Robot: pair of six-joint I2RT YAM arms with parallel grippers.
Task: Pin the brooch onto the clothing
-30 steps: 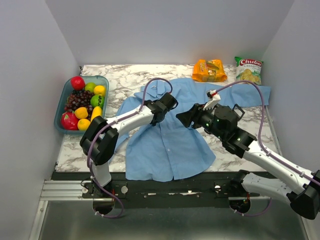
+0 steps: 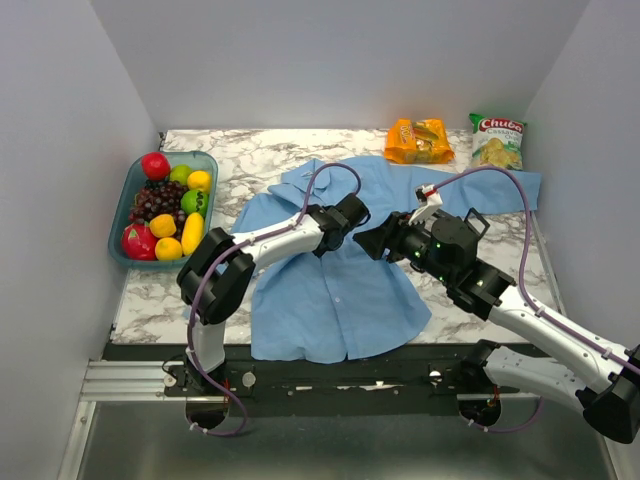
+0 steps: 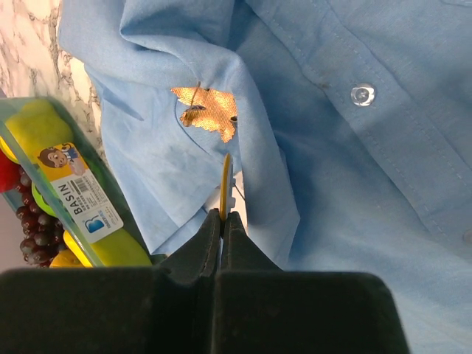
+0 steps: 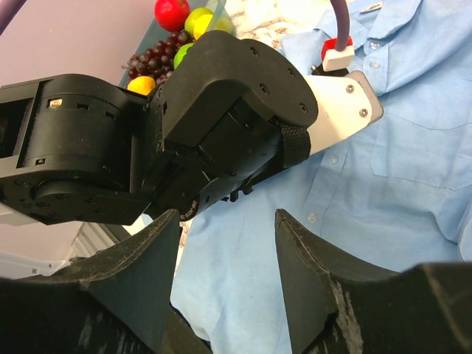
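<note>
The light blue shirt (image 2: pixel 340 310) lies spread on the table. In the left wrist view, my left gripper is shut over a fold of its cloth. A thin gold-edged piece (image 3: pixel 226 177), seen edge-on, sticks out from the fingertips; whether it is the brooch I cannot tell. Farther ahead, a jagged gold leaf-like piece (image 3: pixel 212 112) shows against the shirt, partly bordered by cloth. My right gripper stands open above the shirt's right side, nothing between its fingers. The left gripper's tips are hidden in the top view.
A basin of fruit (image 2: pixel 126 205) stands at the left. An orange packet (image 2: pixel 418 142) and a chip bag (image 2: pixel 497 142) sit at the back right. In the right wrist view the left arm (image 4: pixel 228 110) crosses close ahead of the right gripper.
The left arm has moved a little to the right and toward the front over the shirt. The right arm has barely shifted. The shirt looks much the same.
</note>
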